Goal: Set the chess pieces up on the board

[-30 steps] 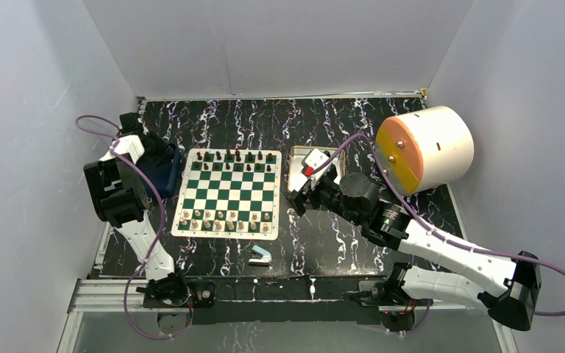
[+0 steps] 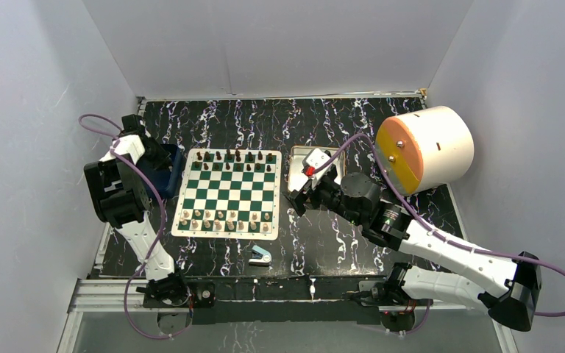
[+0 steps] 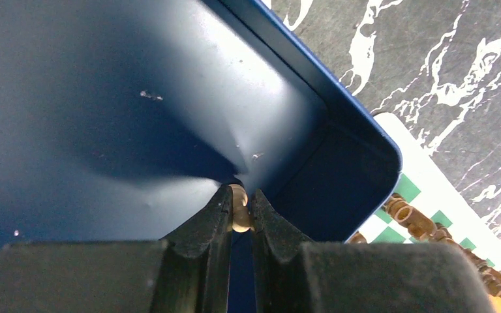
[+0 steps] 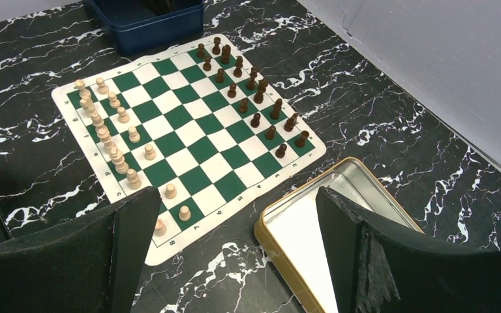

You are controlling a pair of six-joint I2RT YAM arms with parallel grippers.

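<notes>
In the left wrist view a pale chess piece (image 3: 241, 215) is pinched between the fingertips of my left gripper, which is shut on it inside the dark blue bin (image 3: 364, 147). Apart from that piece, the visible floor of the bin is bare. The green and white chessboard (image 4: 192, 130) carries dark pieces (image 4: 259, 94) along one side and light pieces (image 4: 104, 135) along the opposite side. One light-side square in the second row looks empty. My right gripper is open above the table, nothing between its fingers.
A gold-rimmed white tray (image 4: 280, 251) lies right of the board, under the right gripper, and looks empty. A blue stapler-like object (image 2: 260, 255) sits in front of the board. A large cylinder (image 2: 434, 147) stands at the right.
The left gripper has shifted only slightly within the bin. The right arm and the pieces on the board have stayed where they were.
</notes>
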